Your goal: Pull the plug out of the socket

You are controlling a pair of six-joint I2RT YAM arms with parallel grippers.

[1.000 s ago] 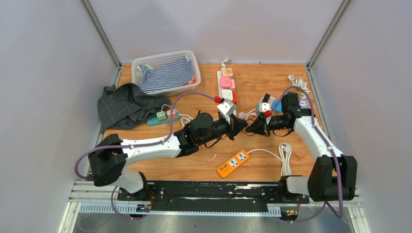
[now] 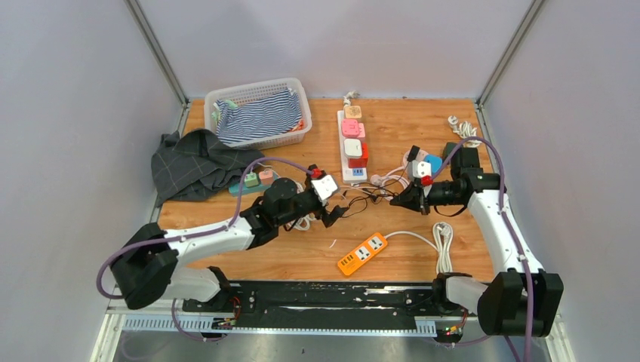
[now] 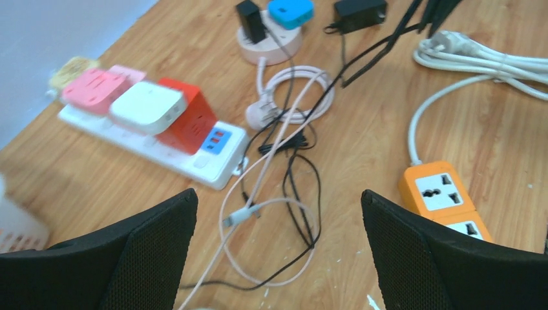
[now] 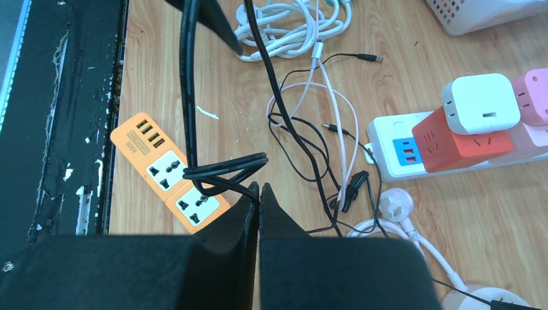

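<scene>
My left gripper (image 2: 336, 213) stands open over the middle of the table, with cables below and between its fingers in view, none held. My right gripper (image 2: 394, 200) is shut; black cable runs up to its fingertips in the right wrist view. A white power strip (image 3: 213, 159) carries red (image 4: 462, 145), white (image 4: 481, 103) and pink plug blocks. A round white socket (image 3: 271, 46) holds a black plug (image 3: 251, 20) and a blue block (image 3: 291, 10). An orange strip (image 2: 362, 253) lies in front, its sockets empty. Thin cables and a round white plug (image 4: 395, 204) lie between.
A basket (image 2: 256, 113) and dark cloth (image 2: 192, 166) fill the back left, near a teal strip (image 2: 245, 188). A coiled white cable (image 2: 443, 249) lies at the front right; bare wood shows around the orange strip.
My left gripper has drawn back leftward from beside the right gripper and now stands open. The right gripper has shifted slightly right.
</scene>
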